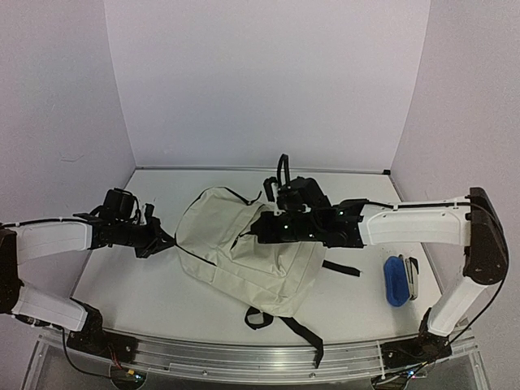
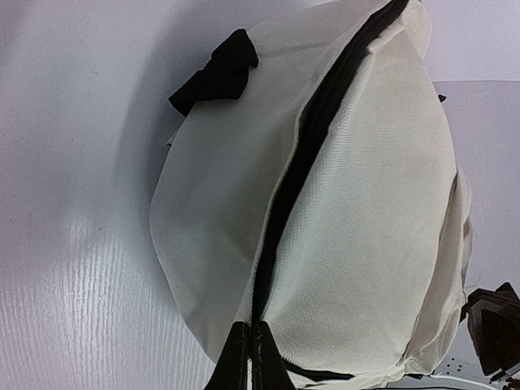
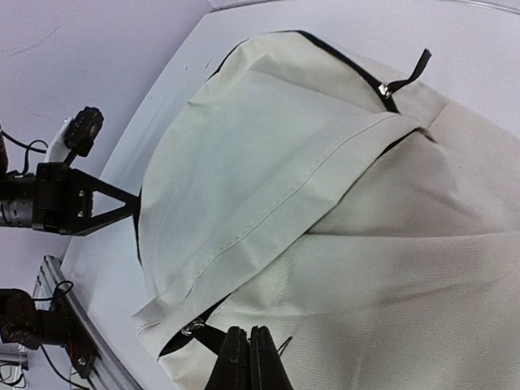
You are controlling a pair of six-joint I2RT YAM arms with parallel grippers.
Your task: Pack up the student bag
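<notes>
The cream bag [image 1: 244, 276] with black zips lies on the table, its front pocket flap [image 3: 268, 179] slack and creased. At its left edge my left gripper is shut on the zip-lined rim [image 2: 280, 203]. Over the middle of the bag is my right gripper, its fingertips together. A black zipper pull [image 3: 213, 338] runs from its metal slider to those fingertips; whether it is pinched between them I cannot tell. Another pull [image 3: 413, 71] stands up by the far zip. To the right lies a blue case [image 1: 396, 281], beside a book-like item [image 1: 412, 279].
Black straps [image 1: 305, 331] trail from the bag's front edge, and a short strap [image 1: 341, 268] sticks out to its right. Bare table [image 1: 349, 317] surrounds the blue case. Walls close off both sides and the back.
</notes>
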